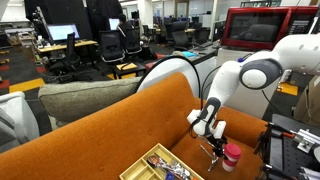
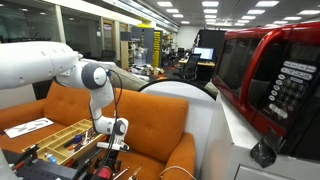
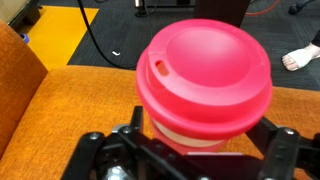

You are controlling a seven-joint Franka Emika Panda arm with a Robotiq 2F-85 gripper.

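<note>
A cup with a pinkish-red lid (image 3: 205, 75) fills the middle of the wrist view, its paler body showing under the lid. My gripper has its dark fingers wide apart, one at each lower side of the cup. Whether either finger touches it is hidden. In exterior view 1 the red cup (image 1: 231, 156) stands upright on the orange surface, just right of my gripper (image 1: 216, 148). Exterior view 2 shows the cup (image 2: 104, 172) low in the frame, partly covered by the gripper.
A wooden tray (image 1: 160, 166) holding several small items lies left of the gripper. Loose metallic pieces (image 1: 207, 152) are close to the gripper. An orange backrest (image 1: 100, 130) rises behind the surface. A dark stand (image 1: 290, 150) is at the right.
</note>
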